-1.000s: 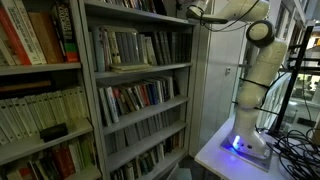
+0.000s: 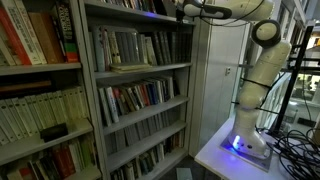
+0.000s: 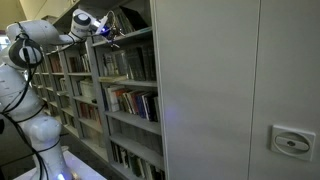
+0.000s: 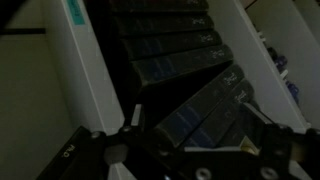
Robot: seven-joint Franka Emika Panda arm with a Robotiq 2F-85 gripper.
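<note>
High at the upper shelf, my gripper reaches toward a row of dark books. The wrist view has the open gripper along the bottom, facing dark-spined volumes. Several upright books stand side by side, while a few others lean at an angle, with a dark wedge of space between the two groups. The leaning books are close to the fingers; contact cannot be made out in the dim light. No book is visibly held.
A pale shelf side panel runs close along the left of the wrist view. Lower shelves hold more books. The white table under the arm base looks mostly clear. A tall white panel stands right of the bookcase.
In exterior view 1 the gripper end of the arm has shifted left, closer to the upper shelf. The books and shelves look the same.
</note>
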